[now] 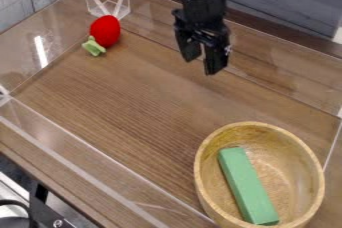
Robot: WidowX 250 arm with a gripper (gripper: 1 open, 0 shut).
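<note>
My gripper [203,50] hangs over the back middle of the wooden table [120,112], black and open, with nothing visible between its fingers. At the back left lies a red object [106,30], with a small green piece [94,46] just in front of it. A tan bowl [215,187] at the front right holds a long green block [247,182].
The middle and left of the table are otherwise clear. A pale, thin wire-like shape stands behind the red object. The table's front left edge borders a dark gap.
</note>
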